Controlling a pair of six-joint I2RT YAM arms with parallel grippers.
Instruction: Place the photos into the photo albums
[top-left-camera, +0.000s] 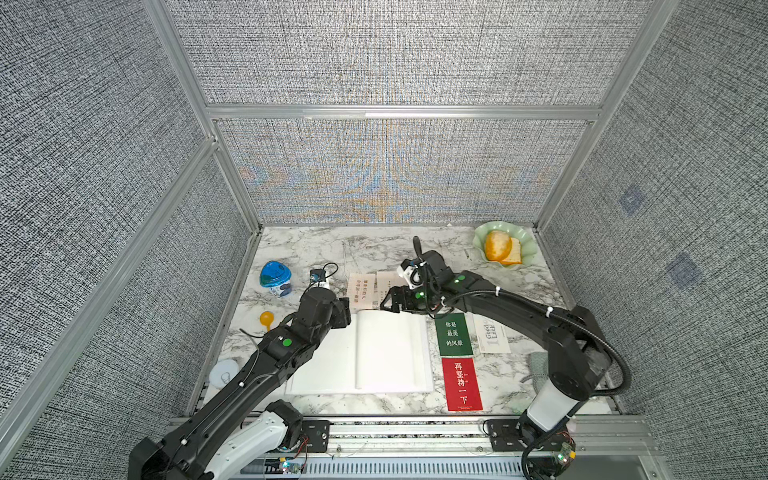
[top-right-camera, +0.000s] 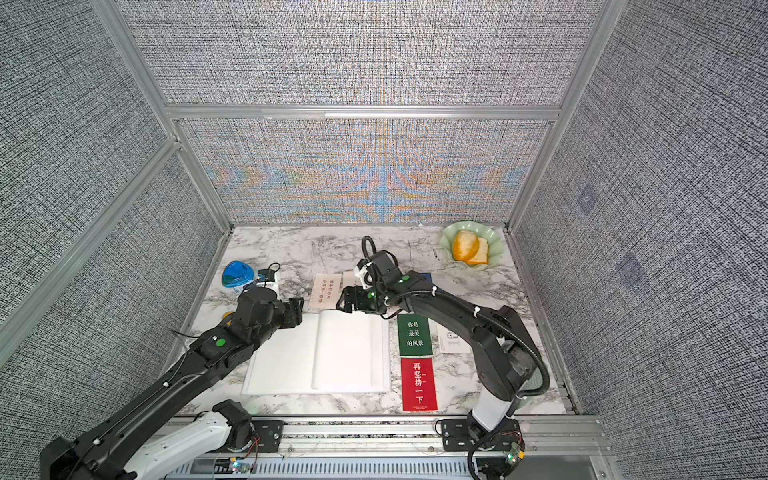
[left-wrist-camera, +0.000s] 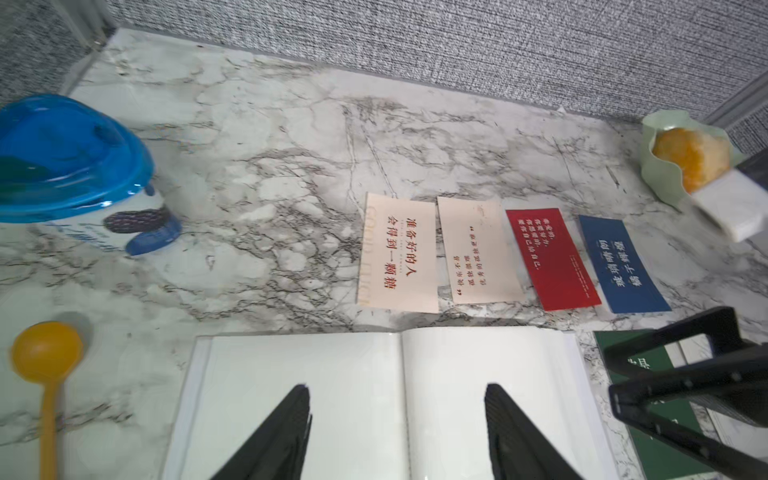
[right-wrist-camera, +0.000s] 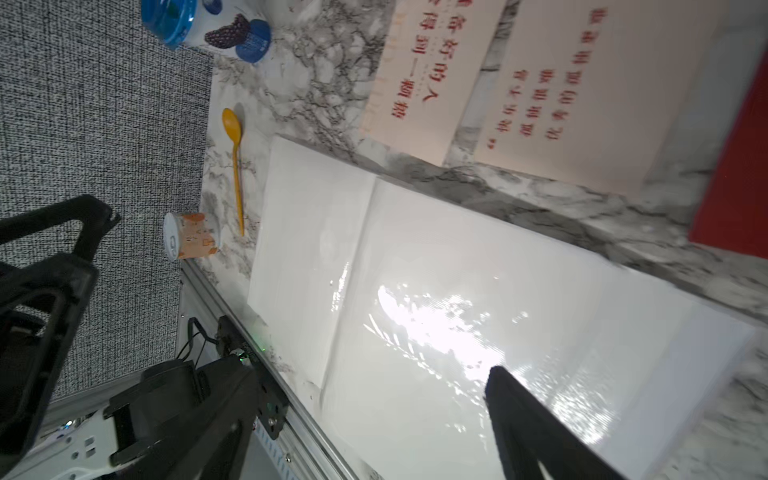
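Observation:
The photo album lies open on the table with blank white pages. Behind it, the left wrist view shows a row of photo cards: a cream card, a second cream card, a red card and a blue card. Right of the album are a green card, a white card and another red card. Over the left page, my left gripper is open and empty. My right gripper, also open and empty, hangs above the album's back right part.
A blue-lidded tub and a yellow spoon stand on the left. A small jar is near the front left. At the back right sits a green bowl with bread. The back middle of the table is otherwise clear.

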